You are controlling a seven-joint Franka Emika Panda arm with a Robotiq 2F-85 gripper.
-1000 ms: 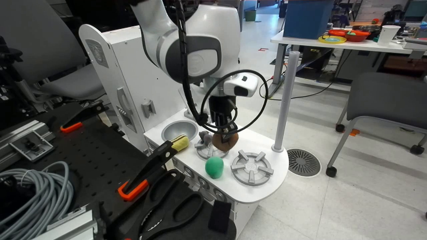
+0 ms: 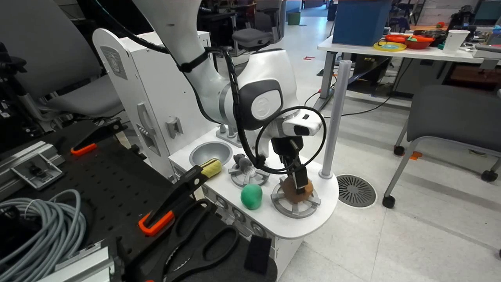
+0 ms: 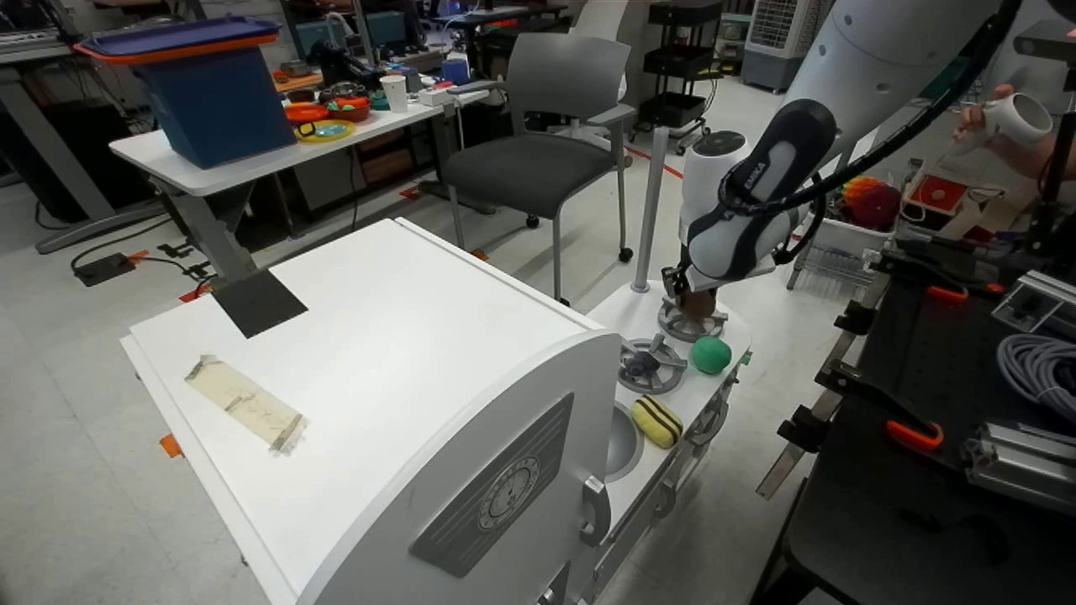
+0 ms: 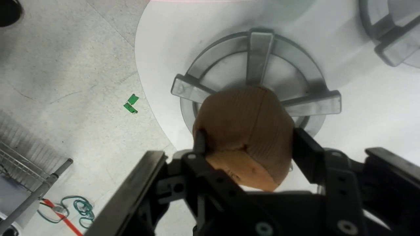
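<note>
A brown faceted ball [image 4: 244, 118] is at the grey burner ring [image 4: 317, 103] near the rounded end of the white toy kitchen counter. In the wrist view, the two black fingers of my gripper flank the ball, the left one against its side and the right one at its edge. Whether they still grip it or have begun to part does not show clearly. From exterior view 1, the gripper [image 2: 298, 182] reaches down over the burner, and the ball [image 2: 291, 192] appears to rest on its prongs. The ball's underside is hidden.
A green ball [image 2: 251, 196] sits beside the burners. The second burner [image 3: 651, 375] bears a small dark grey object. A yellow-and-black item [image 3: 657, 422] lies by the sink bowl [image 3: 623, 444]. An upright grey post [image 2: 336, 117] stands close behind the arm.
My gripper has carried the brown ball from beside the second burner over to the end burner and lowered it there. That burner was empty before. The green ball has not moved.
</note>
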